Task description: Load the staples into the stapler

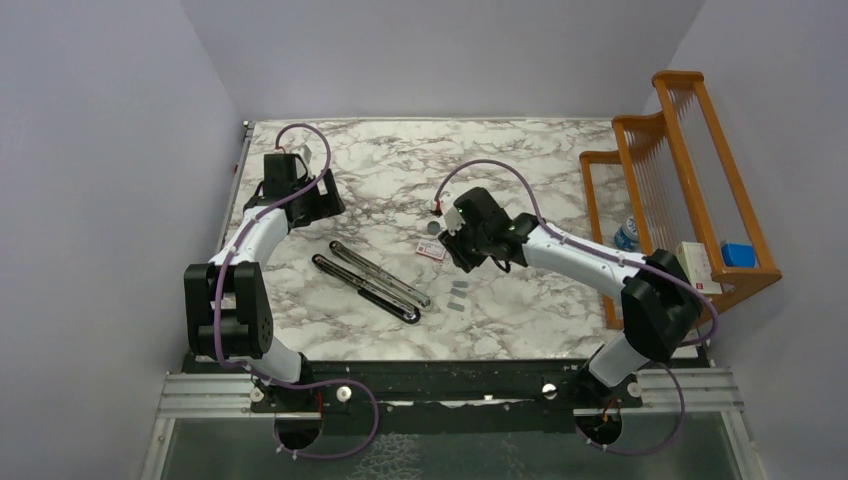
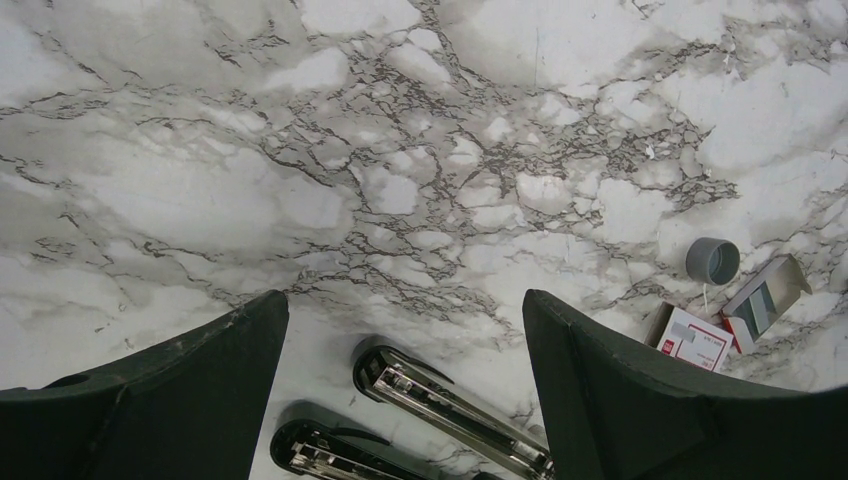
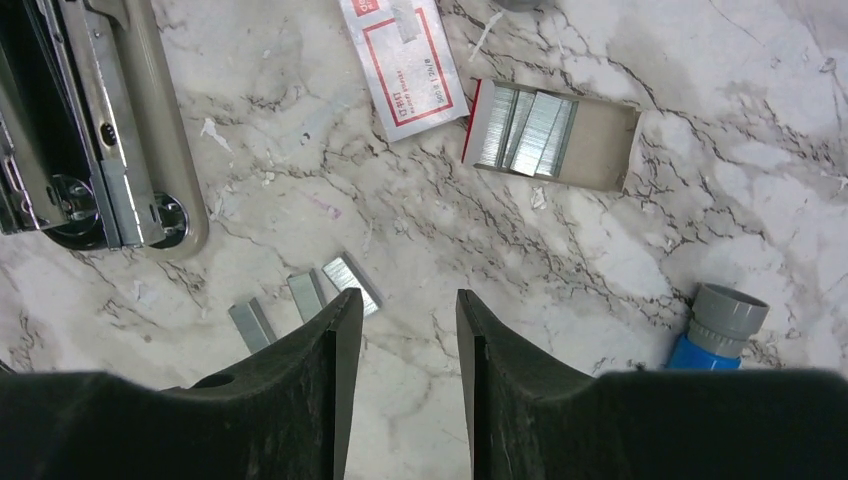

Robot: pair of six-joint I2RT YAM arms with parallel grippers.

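Two long, slim stapler bodies lie side by side on the marble table, a grey-edged one point(image 1: 378, 272) and a black one point(image 1: 365, 288). In the right wrist view the grey-edged one shows its metal channel point(image 3: 108, 120); whether staples sit inside, I cannot tell. Three loose staple strips point(image 3: 307, 296) rest on the table just beyond my right fingers. Farther off, an open tray point(image 3: 600, 145) holds several more strips. My right gripper is above the table, its fingers apart and empty. My left gripper hangs open at the back left, just behind the staplers.
A red-and-white staple box point(image 3: 408, 65) lies by the tray, with a grey ring-shaped cap point(image 2: 712, 261) near it. A grey-and-blue cylinder point(image 3: 722, 315) is at the right wrist view's edge. The wooden shelf point(image 1: 640, 190) stands at the right. The table's back is clear.
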